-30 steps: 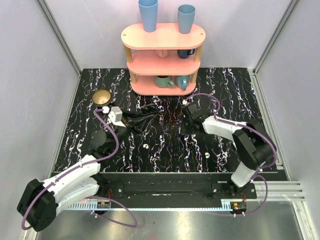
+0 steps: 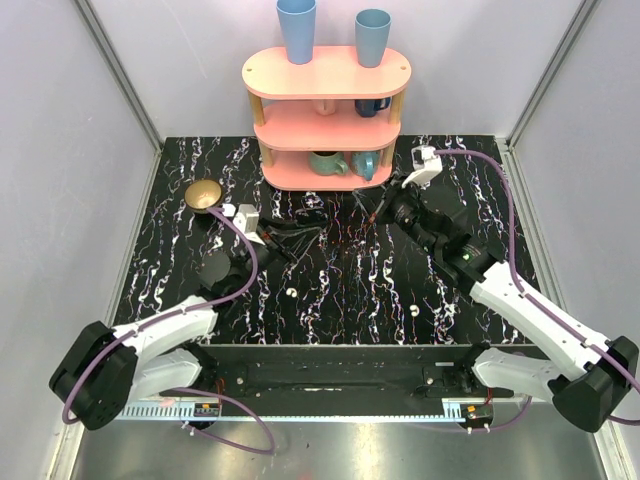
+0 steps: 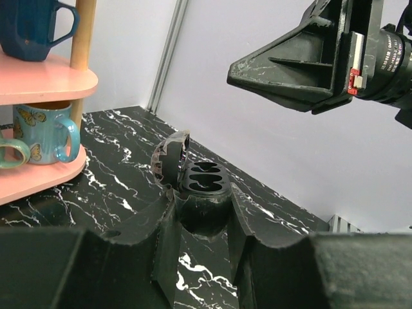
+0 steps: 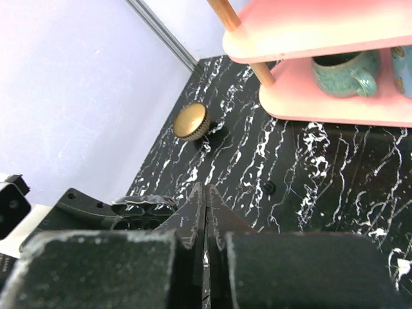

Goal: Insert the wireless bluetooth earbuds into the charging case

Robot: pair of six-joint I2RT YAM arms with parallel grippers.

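Note:
The black charging case (image 3: 205, 203), its lid (image 3: 170, 159) up, is clamped between the fingers of my left gripper (image 2: 308, 226). Two dark, hollow slots (image 3: 206, 183) face upward, and I see no earbud in them. My right gripper is shut, with nothing showing between its fingertips. It stands to the right of the case and, in the left wrist view, higher than it. A small dark round object (image 4: 269, 187), perhaps an earbud, lies on the marbled table in the right wrist view.
A pink tiered shelf (image 2: 328, 130) with mugs and cups stands at the back. A gold bowl (image 2: 203, 194) sits at the back left. Much of the black marbled tabletop (image 2: 345, 310) in front is free, and white walls close the sides.
The fingers of my right gripper closed without catching the small dark round object, which is still lying on the table. My right arm has swung outward, its gripper moving toward the shelf and tilting. The left gripper has shifted slightly right with the case still held.

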